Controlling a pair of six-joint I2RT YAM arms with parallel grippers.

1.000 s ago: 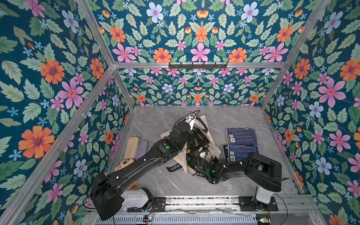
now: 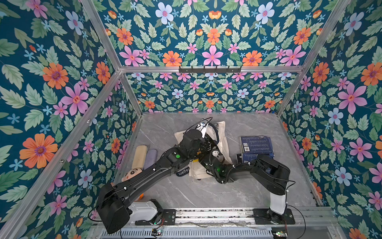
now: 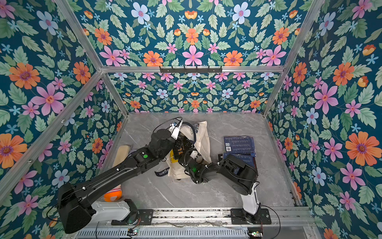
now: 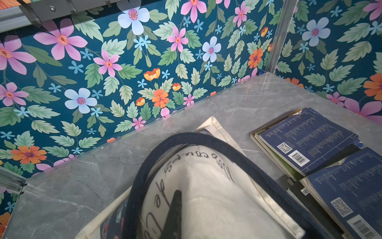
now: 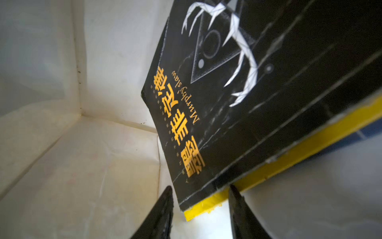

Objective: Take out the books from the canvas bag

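The cream canvas bag (image 2: 225, 145) lies in the middle of the table, with its navy handle (image 4: 191, 139) arching in the left wrist view. One dark left finger (image 4: 173, 219) rests against bulging bag cloth; the cloth hides the other, so its closure is unclear. Inside the bag, the right wrist view shows a black book (image 5: 222, 119) with orange lettering, tilted. A yellow edge (image 5: 278, 167) and a blue strip (image 5: 350, 137) show behind it. My right gripper is open, its fingertips at the book's lower corner. Two navy books (image 2: 255, 144) (image 4: 350, 187) lie outside, right of the bag.
Rolled beige cloth (image 2: 139, 157), a lavender roll (image 2: 151, 156) and a face-printed toy (image 2: 131, 174) sit at the left. An orange object (image 3: 113, 194) lies near the left base. Bare grey table (image 2: 159, 123) stretches behind and to the bag's left.
My right gripper has moved toward the back and closer to the book's corner, staying open. The bag's cloth and handle have shifted slightly.
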